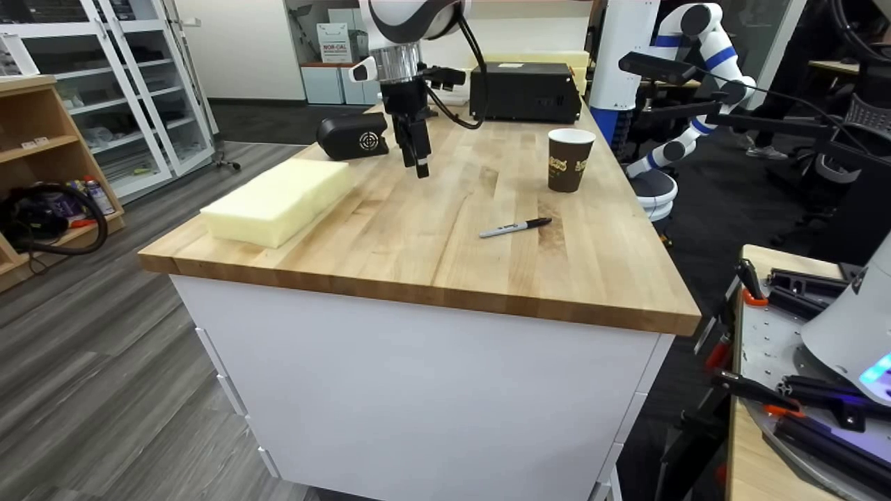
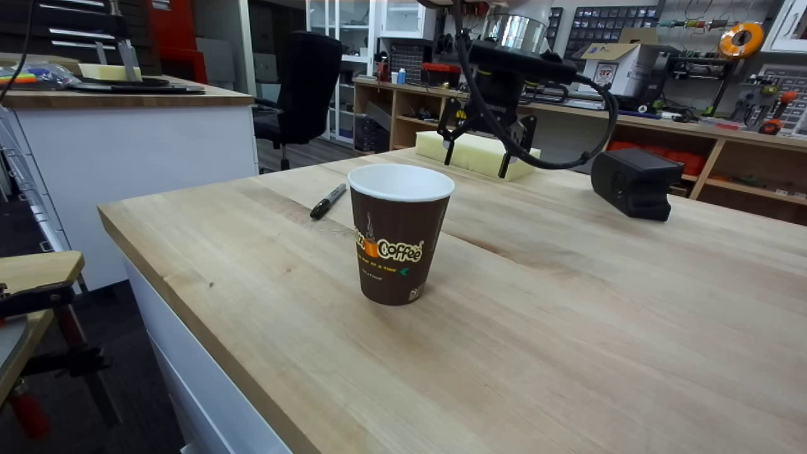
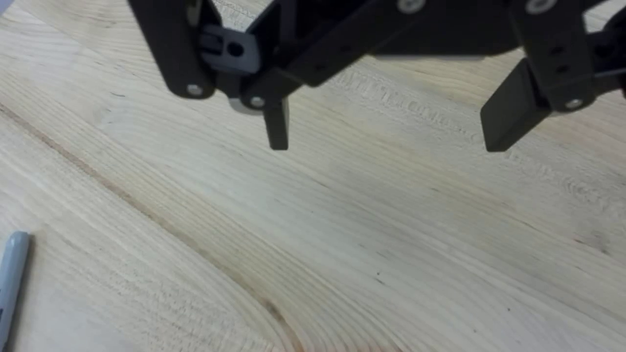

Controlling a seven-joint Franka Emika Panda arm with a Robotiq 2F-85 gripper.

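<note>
My gripper is open above the wooden tabletop (image 3: 328, 234), with only bare wood showing between its fingertips. A brown paper cup (image 2: 397, 242) with a white rim stands upright and looks empty as far as its inside shows. Close to it lies a grey marker (image 2: 328, 202) with a black cap. In the first exterior view the marker (image 1: 515, 227) is nearer the front edge, with the cup (image 1: 569, 161) behind it to the right. The gripper (image 1: 419, 175) hangs well to the left of both. At the wrist view's left edge, part of the marker's grey body (image 3: 11, 281) shows.
A pale yellow foam block (image 1: 280, 200) lies along the table's left side. Behind it sits a black case-like object (image 1: 352, 137), close to the gripper. A black box (image 1: 526, 92) stands at the back. The front middle of the table is clear.
</note>
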